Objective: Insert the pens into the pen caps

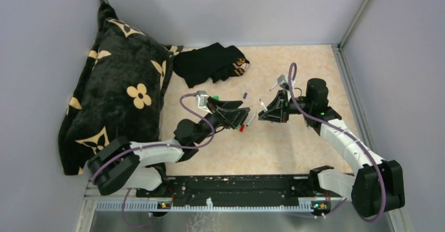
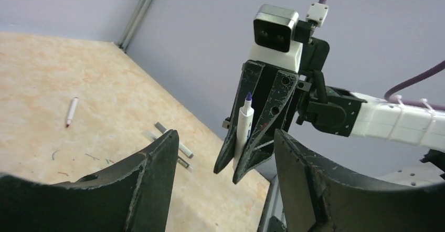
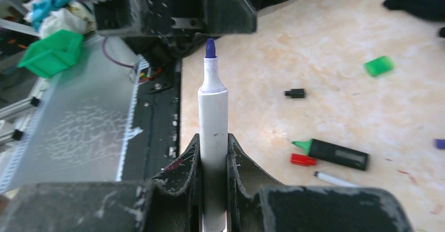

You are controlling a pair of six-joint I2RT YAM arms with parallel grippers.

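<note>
My right gripper is shut on the white body of an uncapped pen (image 3: 213, 114), whose blue-violet tip points up. In the left wrist view this pen (image 2: 244, 122) stands nearly upright, clear of my left fingers. My left gripper (image 1: 243, 114) is open and empty, a short way left of the right gripper (image 1: 263, 114). Loose caps lie on the table: blue (image 3: 440, 144), red (image 3: 303, 159), black (image 3: 295, 93) and green (image 3: 379, 66). A black-bodied pen with a green tip (image 3: 338, 154) rests beside the red cap, and a white pen (image 3: 336, 179) lies nearby.
A red-tipped pen (image 2: 72, 111) and other pens (image 2: 184, 149) lie toward the table's right side. At the back left is a black cloth (image 1: 210, 64); a dark patterned cushion (image 1: 118, 90) fills the left. The table's front middle is clear.
</note>
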